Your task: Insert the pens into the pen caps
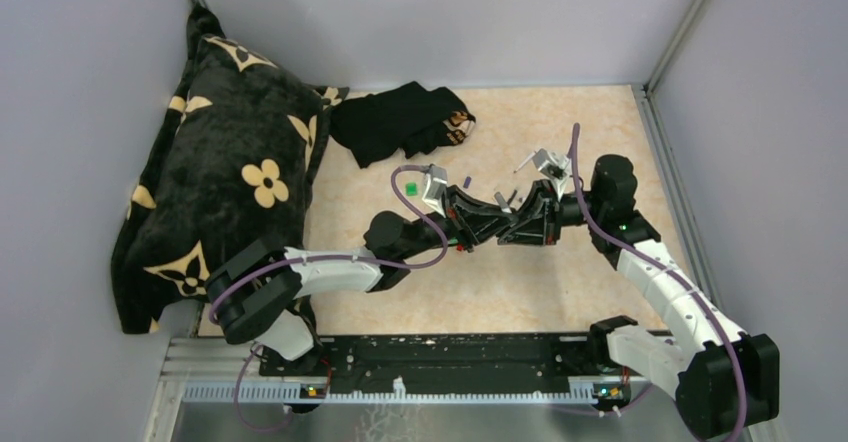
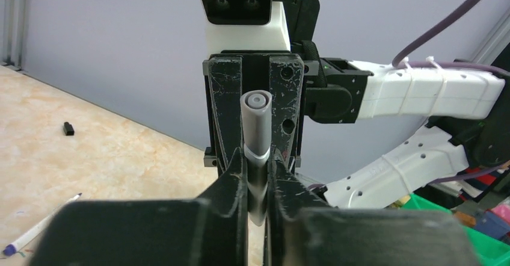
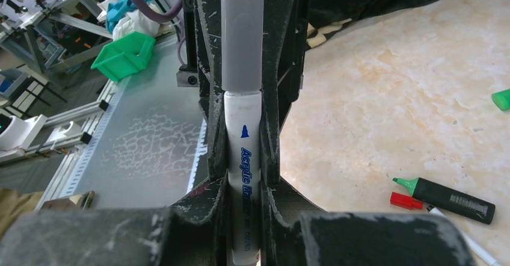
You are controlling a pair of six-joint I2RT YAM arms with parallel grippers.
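A white acrylic marker [image 3: 243, 139] stands about upright, with a grey cap [image 3: 242, 37] over its upper end; no gap shows at their joint in the right wrist view. My right gripper is shut on the white barrel below the cap. Facing it, my left gripper is partly open, its fingers on either side of the marker, with a gap between them below it. From the left wrist, the grey cap [image 2: 257, 121] shows its round end. In the top view both grippers meet above the table, hiding most of the marker.
On the table lie a green-tipped black marker [image 3: 454, 200], a red cap [image 3: 406, 201], a green cap [image 3: 502, 99], a purple-ended pen [image 2: 36, 230] and a black cap [image 2: 68, 129]. Black cloth [image 1: 400, 122] lies at the back; a dark cushion [image 1: 230, 182] fills the left.
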